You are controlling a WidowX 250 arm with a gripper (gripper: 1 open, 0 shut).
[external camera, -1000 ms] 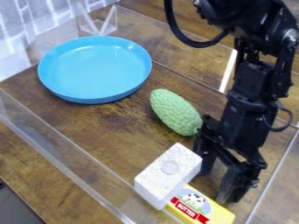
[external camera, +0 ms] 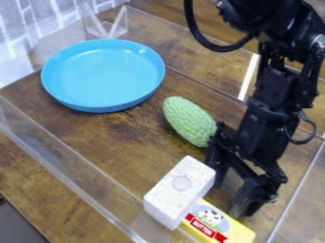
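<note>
My black gripper hangs low on the right side of the table, its fingers down near the wood, just right of a white speckled block and below a green textured vegetable-like object. A yellow butter box lies at the bottom beside the white block. The dark fingertips blend together, so whether they hold anything is hard to see; no held object shows.
A blue plate sits at the upper left. Clear plastic edging runs along the left and bottom of the wooden surface. Bare wood lies between the plate and the block.
The gripper and arm have shifted only slightly around the same spot. The white block has shifted slightly left; the other objects look unmoved.
</note>
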